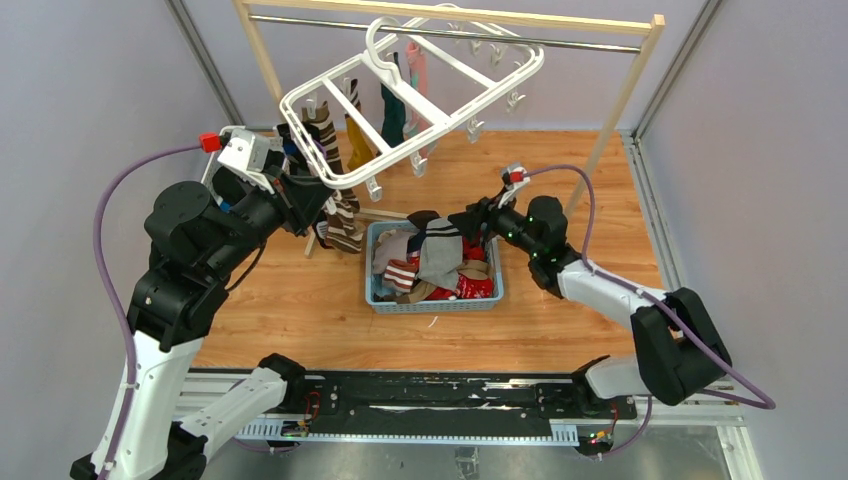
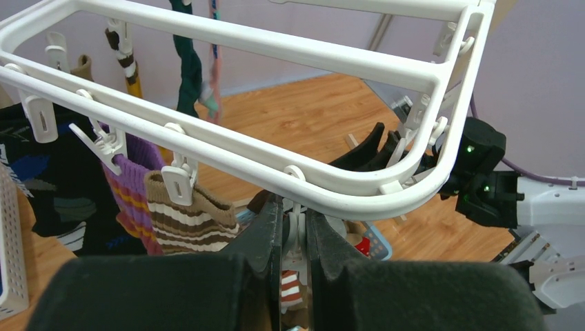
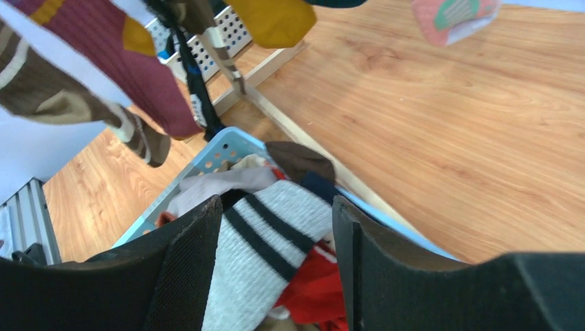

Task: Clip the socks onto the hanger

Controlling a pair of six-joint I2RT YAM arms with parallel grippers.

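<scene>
A white hanger (image 1: 405,93) hangs from the rail, with several socks clipped along its left and far sides. My left gripper is shut on a white clip (image 2: 296,256) under the hanger's near edge; no sock shows in that clip. A brown striped sock (image 2: 190,217) and a purple striped sock (image 2: 132,186) hang from neighbouring clips. Open and empty, my right gripper stands over the blue basket (image 1: 432,308). Between its fingers in the right wrist view appears a grey sock (image 3: 265,231) with black stripes, lying on the pile.
More socks fill the basket, among them a red one (image 1: 475,287) and a red-white striped one (image 1: 400,275). Free clips (image 1: 474,128) line the hanger's right part. The wooden frame's leg (image 1: 605,130) stands behind the right arm. Bare floor (image 1: 545,335) lies in front.
</scene>
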